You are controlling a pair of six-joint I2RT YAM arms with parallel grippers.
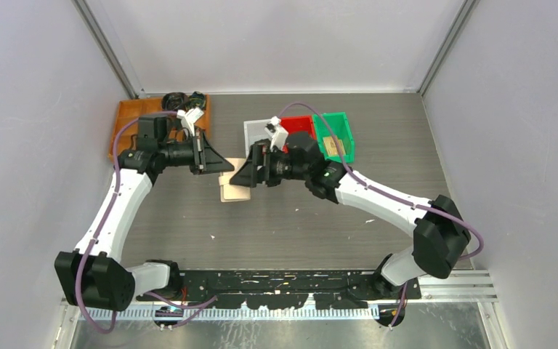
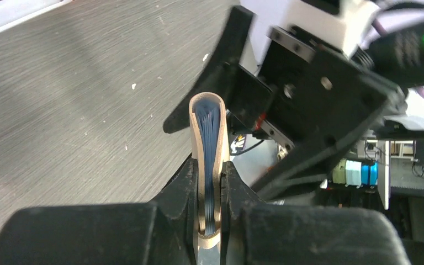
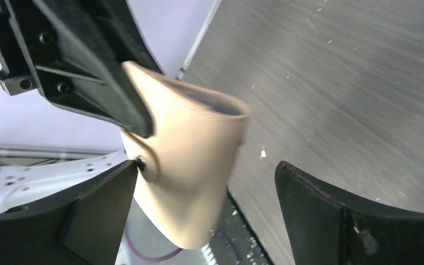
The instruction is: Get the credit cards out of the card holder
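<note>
The card holder is beige with a dark blue lining. In the top view the holder [image 1: 236, 192] hangs over the table's middle, with my left gripper [image 1: 227, 168] shut on its edge. Seen from the left wrist, the holder [image 2: 224, 141] stands edge-on, its dark inner layers between the beige covers; no card can be told apart there. My right gripper is open, with the holder [image 3: 190, 154] in front of the gap between its fingers. One right finger [image 3: 102, 204] overlaps the holder's edge in view; whether it touches cannot be told.
Behind my right gripper stand a white tray [image 1: 249, 128], a red tray [image 1: 298, 124] and a green tray [image 1: 341, 123]; the green one holds a yellowish card [image 1: 333, 147]. An orange bin [image 1: 132, 110] sits at the back left. The table's front [image 1: 261, 243] is mostly clear.
</note>
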